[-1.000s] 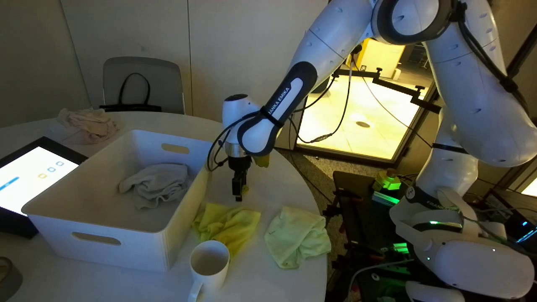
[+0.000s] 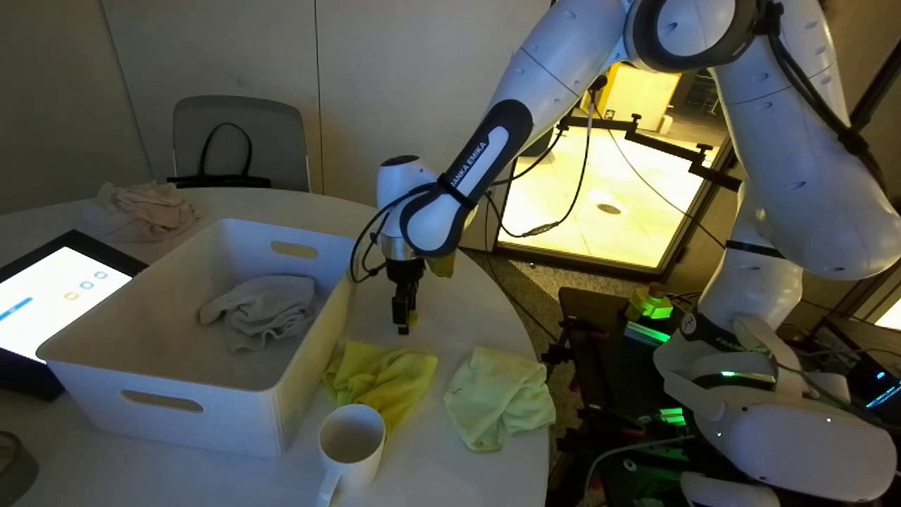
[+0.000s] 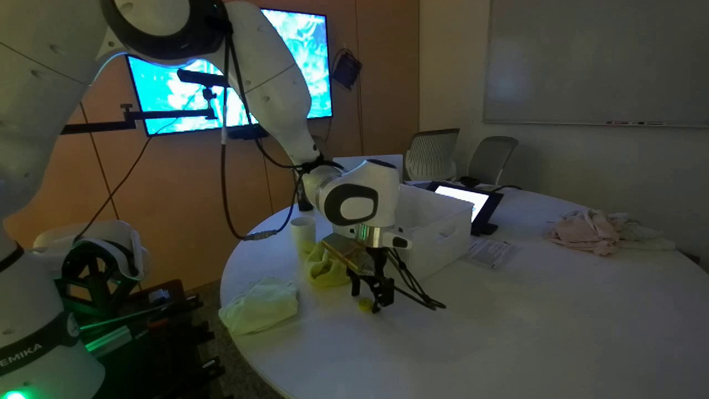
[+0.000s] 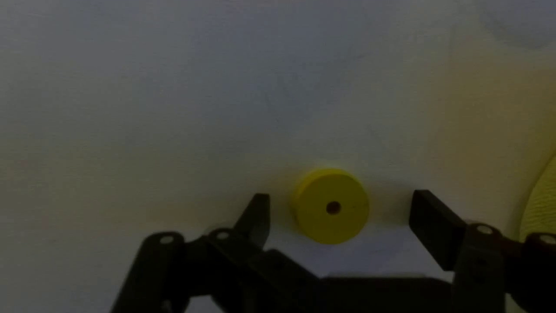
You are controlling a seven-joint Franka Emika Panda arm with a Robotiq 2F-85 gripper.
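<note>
A small yellow disc with a dark hole in its middle (image 4: 333, 208) lies on the white table, low in the wrist view. My gripper is straddling it, fingers parted, with a clear gap between each finger and the disc. The left finger (image 4: 256, 219) is the closer of the two. In exterior view 2 the disc (image 3: 365, 305) shows beside the black fingertips, just above the tabletop. Exterior view 1 has the gripper (image 2: 403, 328) pointing straight down to the right of the white bin; its fingers mostly hide the disc there.
The white bin (image 2: 194, 377) holds a grey cloth (image 2: 268, 308). Toward the front lie a yellow cloth (image 2: 384, 376) and a pale green cloth (image 2: 498, 397), with a white mug (image 2: 352, 439) near them. A pink cloth (image 3: 585, 233) is farther off. Bare table (image 3: 532, 332) stretches out in exterior view 2.
In exterior view 1 the gripper has shifted slightly to the right. The bin, cloths and mug are where they were.
</note>
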